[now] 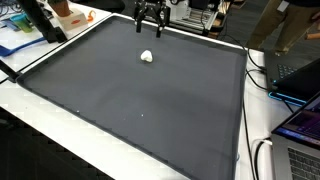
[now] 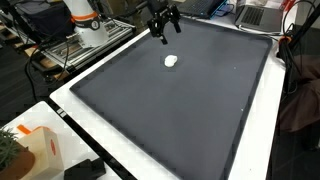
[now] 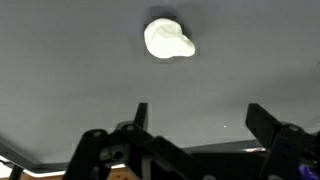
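A small white rounded object (image 3: 166, 40), with a narrower end to one side, lies on the dark grey board. In exterior view 1 the white object (image 1: 147, 56) is near the board's far edge, and in exterior view 2 the white object (image 2: 171, 60) shows near the middle of the board's far part. My gripper (image 1: 150, 29) stands open close beside it, on the robot's side. The wrist view has the gripper with fingers wide apart, nothing between them, and the object beyond the fingertips. From exterior view 2 the gripper (image 2: 167, 36) appears above the board. What the object is, I cannot tell.
The grey board (image 1: 150, 110) is otherwise bare, with a white table margin around it. A laptop (image 1: 300, 130) and cables lie along the right side. In exterior view 2 a cream box with an orange tab (image 2: 42, 150) stands at the near left corner.
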